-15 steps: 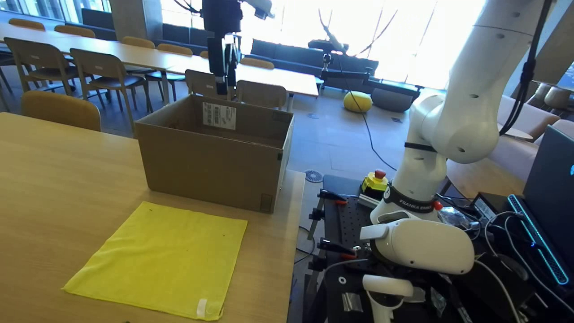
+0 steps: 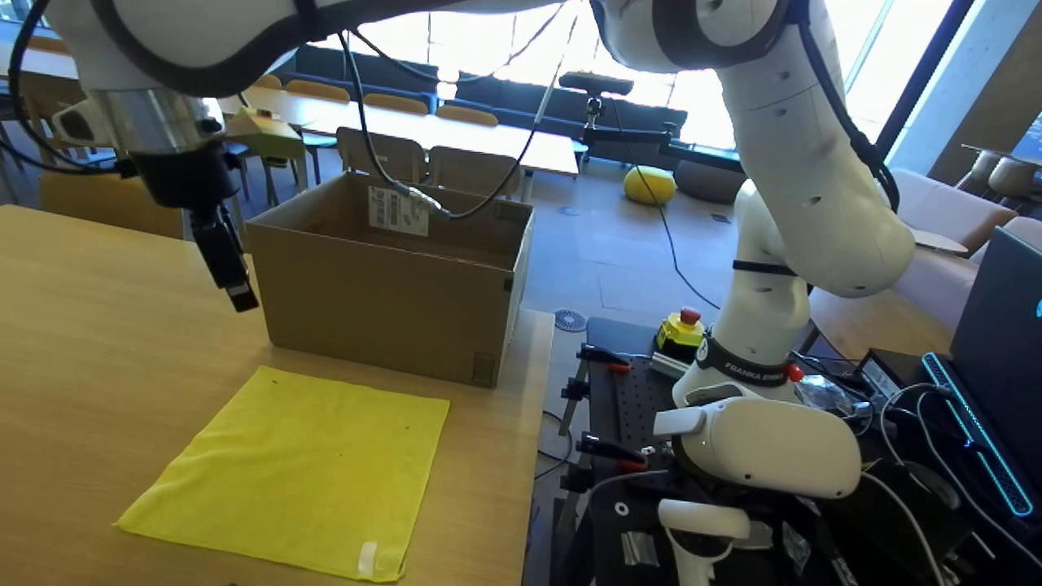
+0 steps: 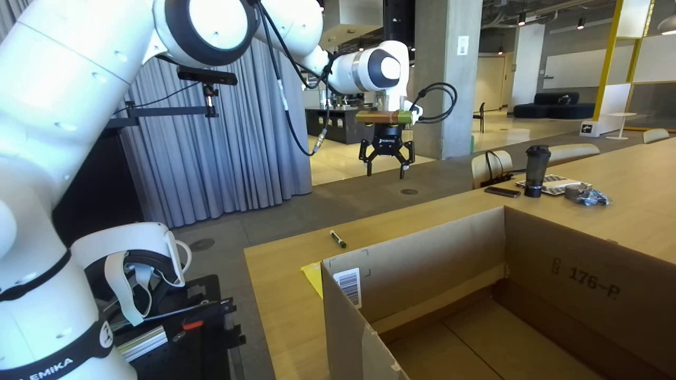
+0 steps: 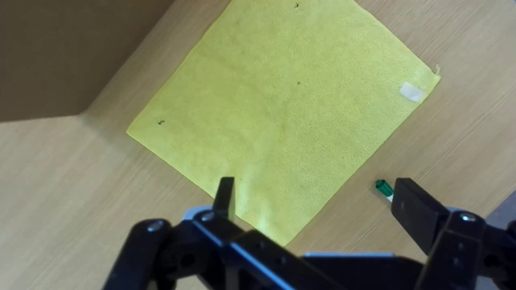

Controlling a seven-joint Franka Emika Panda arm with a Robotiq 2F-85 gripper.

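Observation:
My gripper is open, its two black fingers wide apart with nothing between them. It hangs well above the table, as exterior view 2 shows the gripper (image 3: 384, 174) in mid-air. A yellow cloth (image 2: 303, 469) lies flat on the table in front of the cardboard box; in the wrist view the cloth (image 4: 285, 116) spreads ahead of the fingers. Beyond the right finger shows the green end of a marker (image 4: 384, 188), the rest hidden. The whole marker (image 3: 338, 238) lies on the table in exterior view 2.
An open-topped cardboard box (image 2: 381, 308) stands beside the cloth; its visible floor (image 3: 481, 345) is bare. A dark tumbler (image 3: 536, 170) and a phone (image 3: 502, 191) lie further along the table. The table's left part (image 2: 88, 371) is clear.
The arm has swung from above the box's far side over to the left and toward the camera, and the gripper hangs lower. Cloth and box have not moved.

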